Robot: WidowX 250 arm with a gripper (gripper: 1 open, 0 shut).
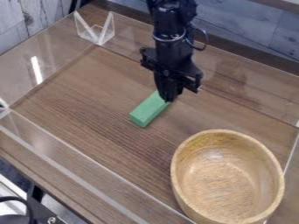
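A green rectangular object (149, 108) lies flat on the wooden table in the middle of the view. The black arm reaches down from the top, and its gripper (166, 94) sits low at the upper right end of the green object. Whether the fingers are shut on it is too small and dark to tell.
A large round tan bowl (228, 178) fills the lower right. Clear plastic pieces stand at the upper left and left edge. The table (76, 118) is otherwise bare to the left and right of the green object.
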